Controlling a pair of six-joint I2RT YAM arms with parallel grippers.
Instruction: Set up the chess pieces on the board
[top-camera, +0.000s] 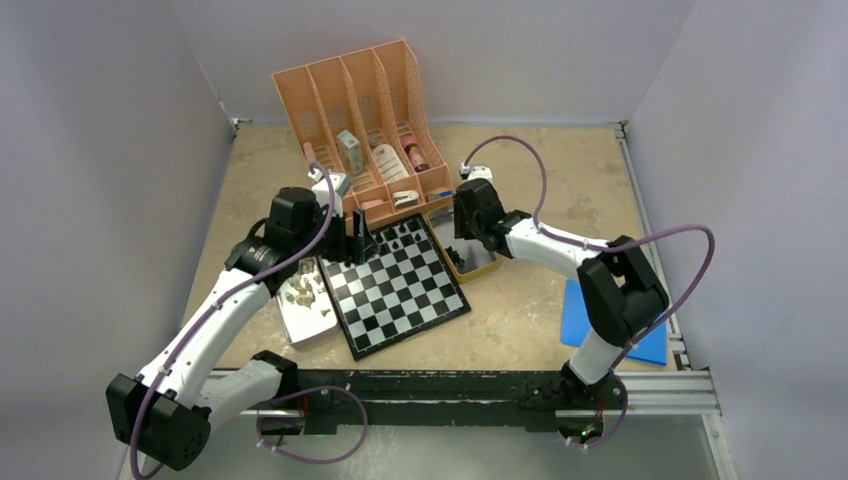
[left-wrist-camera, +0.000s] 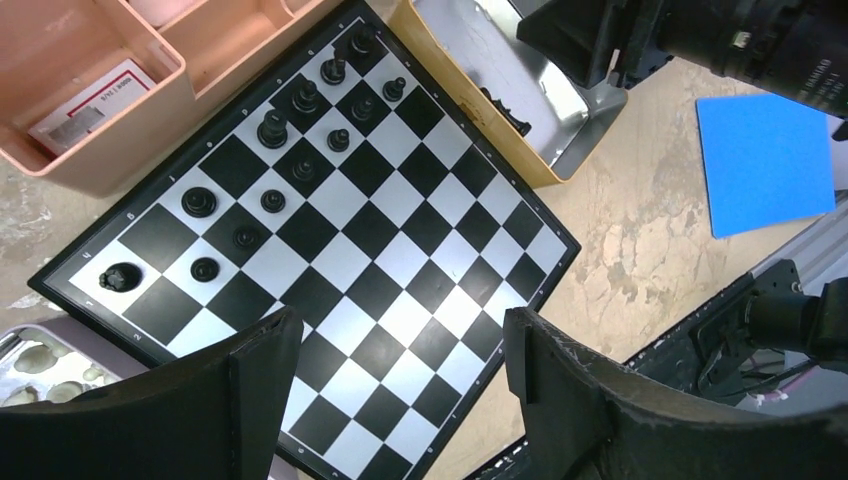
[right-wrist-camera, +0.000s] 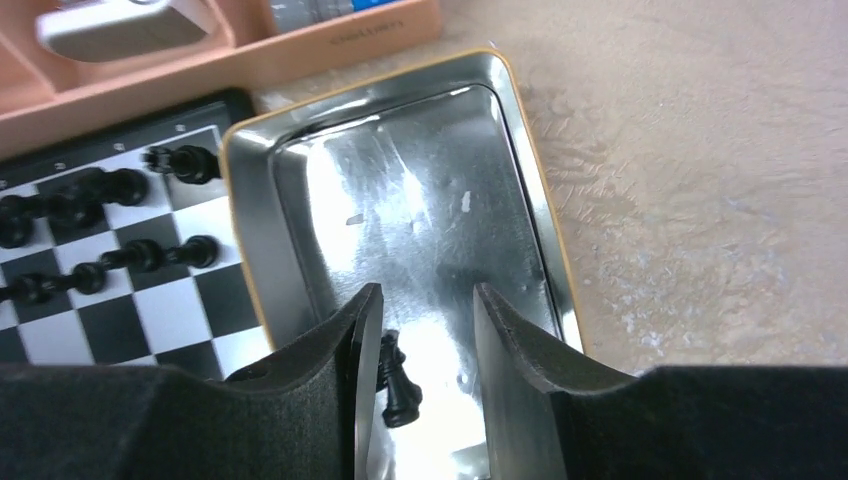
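The chessboard (top-camera: 395, 300) has black pieces along its far edge, among them a tall piece (left-wrist-camera: 272, 130) and a knight-like piece (left-wrist-camera: 120, 277); its nearer squares are bare. My left gripper is open and empty above the board. My right gripper is open over a metal tray (right-wrist-camera: 420, 190), where black pieces (right-wrist-camera: 400, 395) lie on their sides near its fingers. Pale pieces (left-wrist-camera: 35, 358) lie in a white tray at the board's left.
A peach divided organiser (top-camera: 355, 110) stands behind the board. A blue mat (left-wrist-camera: 765, 165) lies at the right. The table is clear at the back right.
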